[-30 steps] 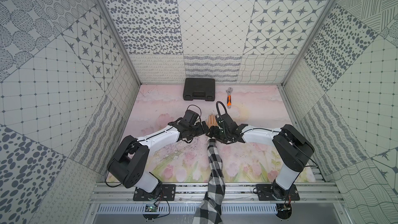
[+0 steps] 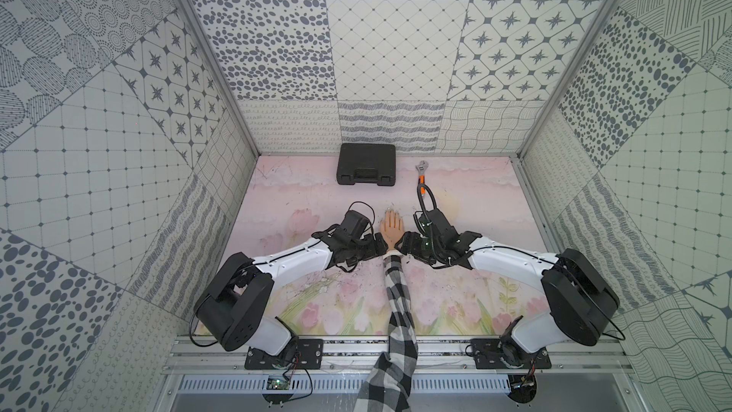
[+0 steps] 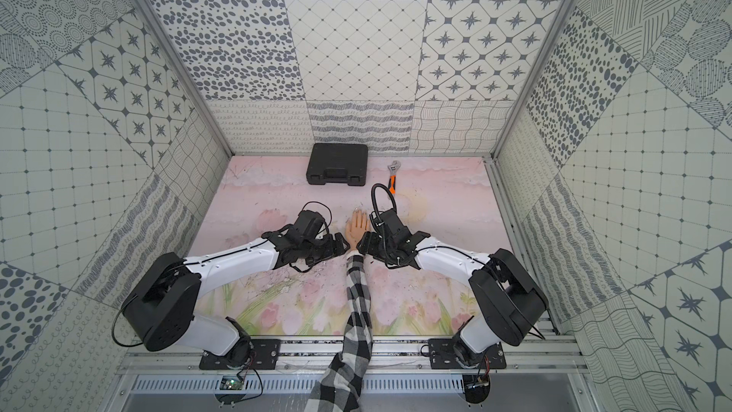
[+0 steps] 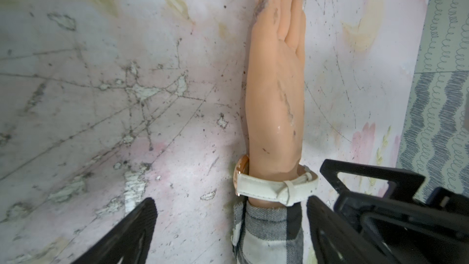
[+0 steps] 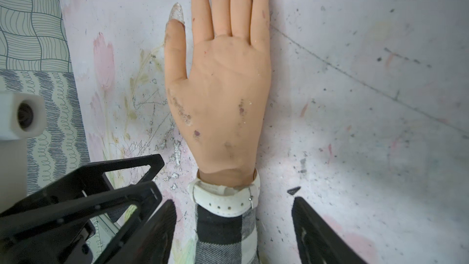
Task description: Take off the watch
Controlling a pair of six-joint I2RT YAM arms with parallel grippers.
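Note:
The mannequin hand (image 5: 219, 102) rests on the table with a checked sleeve (image 2: 398, 297) below its wrist. A white watch strap (image 5: 227, 203) circles the wrist just above the sleeve. In the left wrist view the strap (image 4: 261, 188) shows a keeper loop, and a copper-coloured edge lies at its left. My left gripper has its fingers apart, the strap and wrist showing beyond the gap. From the other side, my right gripper stands open around the wrist's line of sight, nothing pinched between its fingers.
A black case (image 2: 366, 164) lies at the back of the table. To its right is an adjustable wrench (image 3: 392, 177) with an orange handle. Open table surface (image 2: 297, 183) lies at either side of the hand.
My right gripper has drawn back to the right, away from the wrist. The left gripper has shifted slightly toward the front and the wrist.

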